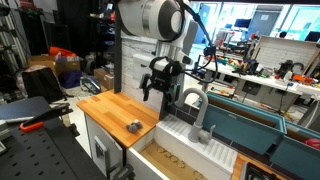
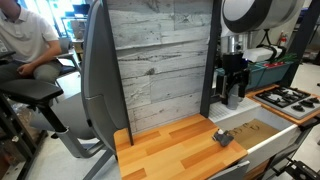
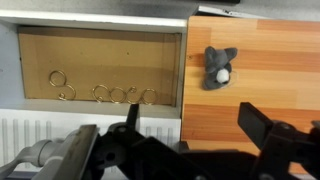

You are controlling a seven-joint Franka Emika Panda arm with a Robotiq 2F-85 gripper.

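A small grey plush toy with a pale patch lies on the wooden countertop. In exterior view 1 the toy sits near the counter's front edge, beside the open drawer. Above the counter, clear of the toy, my gripper points down. Its two fingers stand wide apart in the wrist view, the gripper open with nothing visible between them. Several brass-coloured rings lie on the drawer's brown floor.
A grey faucet rises from the white ribbed area behind the drawer. A plank-patterned wall panel borders the counter. The counter's left part is bare. A person sits in the background.
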